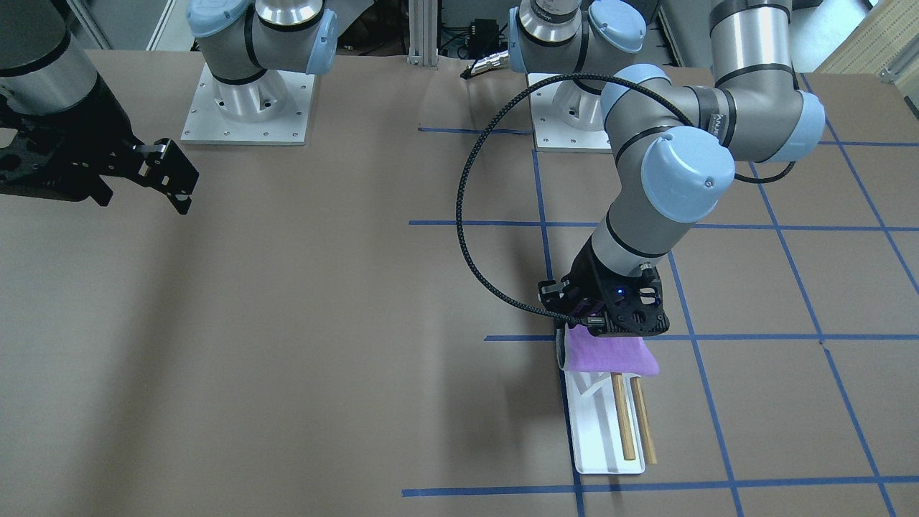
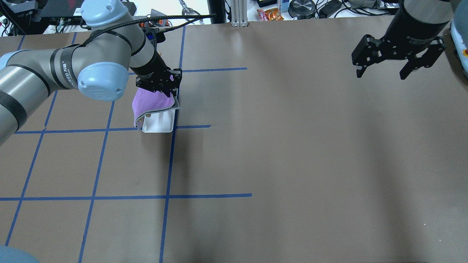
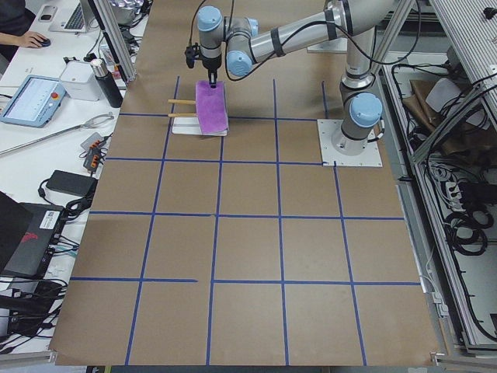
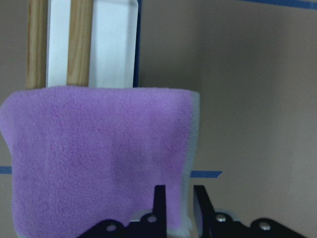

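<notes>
A purple towel with grey edging lies draped over a white tray with two wooden sticks in the front view; the sticks reach out from under it. My gripper is at the towel's edge, just above it in the wrist view, with its two fingers a small distance apart and the grey edging between or beneath them. Whether it still holds the towel I cannot tell. In the left view the towel covers much of the tray.
A second black gripper hangs at the upper right of the top view, away from the tray. The table is clear in the middle and front, marked with blue tape lines on one side.
</notes>
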